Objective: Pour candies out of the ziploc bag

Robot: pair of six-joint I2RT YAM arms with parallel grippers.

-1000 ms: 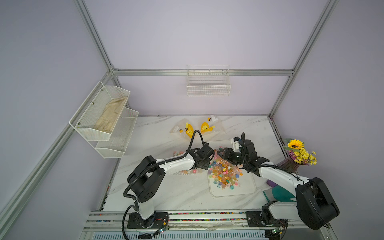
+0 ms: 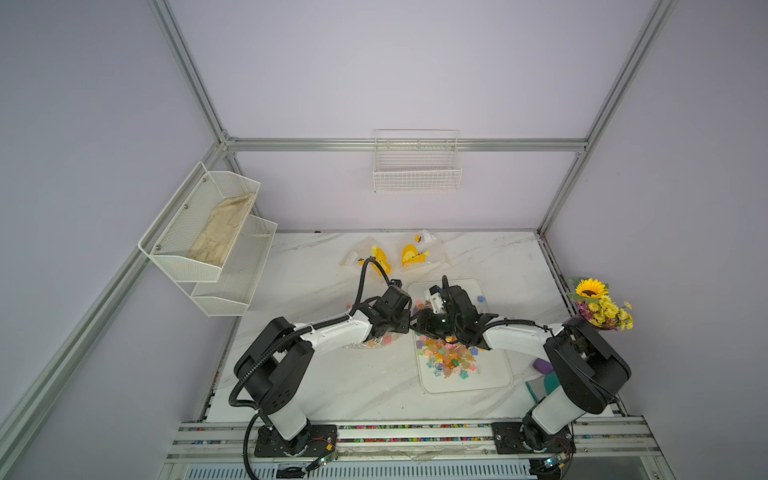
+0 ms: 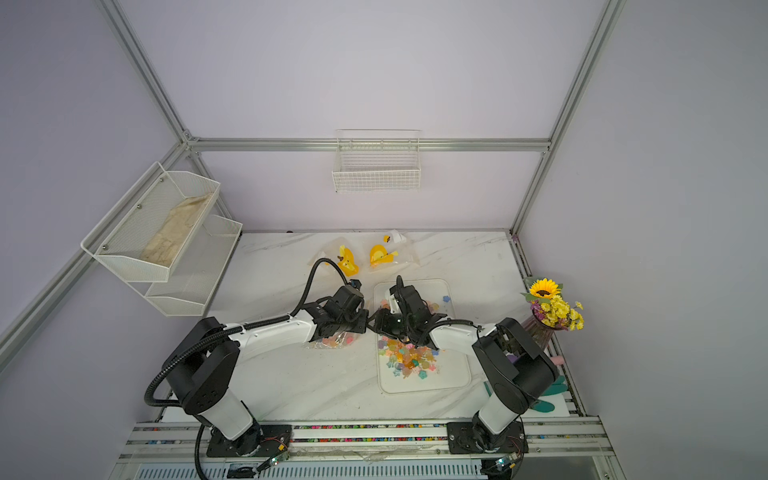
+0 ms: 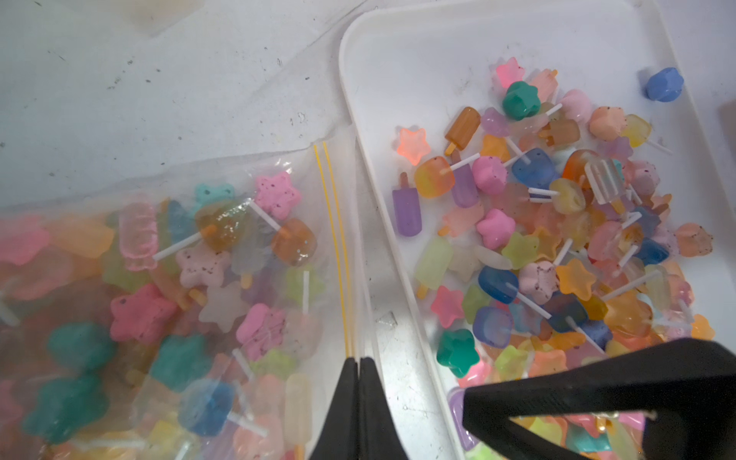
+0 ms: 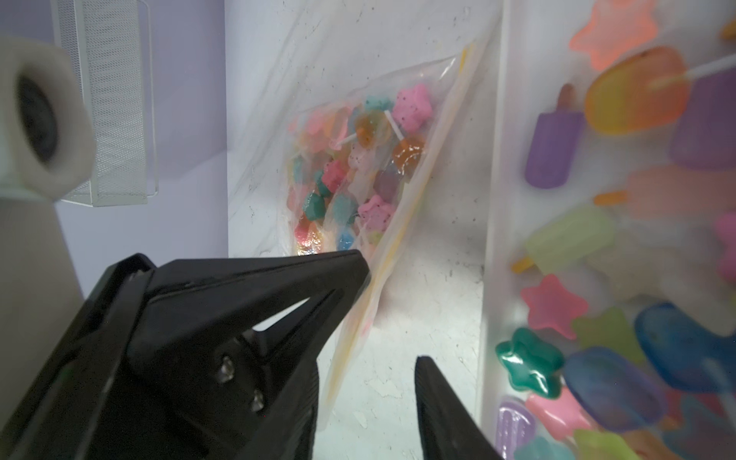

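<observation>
A clear ziploc bag (image 4: 191,299) full of colourful candy pieces lies left of the white tray (image 4: 421,53), which holds many loose candies (image 5: 552,145). In the left wrist view my left gripper is shut at the bag's yellow-lined zip edge; whether bag film is between its fingertips is unclear. My right gripper is open, close over the bag's right edge near the tray, beside the left gripper. In both top views the grippers hide much of the bag and part of the tray.
Two clear bags with yellow items (image 2: 412,254) lie at the back. A flower pot (image 3: 544,328) and teal items (image 3: 544,404) are at the right. Wire shelves (image 2: 200,264) hang at the left. The table's back corners and front left are clear.
My right gripper has moved left from over the tray to beside the left gripper. The left gripper has shifted slightly left.
</observation>
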